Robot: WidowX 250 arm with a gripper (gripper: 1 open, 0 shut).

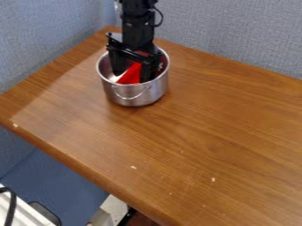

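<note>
A steel pot (133, 94) with a wire handle stands near the back left of the wooden table. Inside it lies a red object (130, 73), partly hidden. My black gripper (133, 60) reaches down from above into the pot, over the red object. Its fingertips are dark against the pot's interior, and I cannot tell how far apart they are or whether anything is between them.
Grey padded walls border the table at the back and left. The table's middle and right are clear. White and black items (18, 212) lie below the table's left edge at the bottom left.
</note>
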